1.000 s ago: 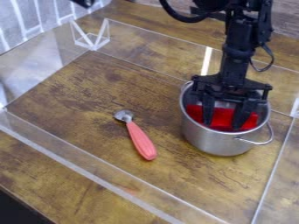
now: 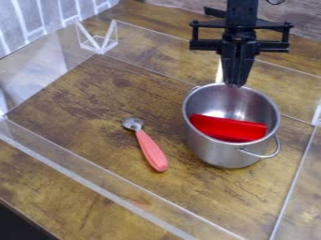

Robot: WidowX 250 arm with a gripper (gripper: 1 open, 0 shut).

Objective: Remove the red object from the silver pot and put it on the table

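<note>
The silver pot [image 2: 207,150] stands on the right half of the wooden table, its two side handles showing. Inside it, low against the near wall, lies the red object [image 2: 230,128], a long block. My black gripper [image 2: 235,79] hangs over the pot's far rim, pointing down, clear of the red object. Its fingers look closed together with nothing between them.
Left of the pot lies a spoon-like tool with a pink handle [image 2: 150,150]. A small clear wire-like piece [image 2: 97,37] sits near the back left corner. Bare table spreads widely on the left.
My gripper was down inside the pot, over the red object; now it is up and back above the far rim. Its fingers closed in the pot but missed the red object and came out empty. The pot has shifted slightly left, and the red object is still inside.
</note>
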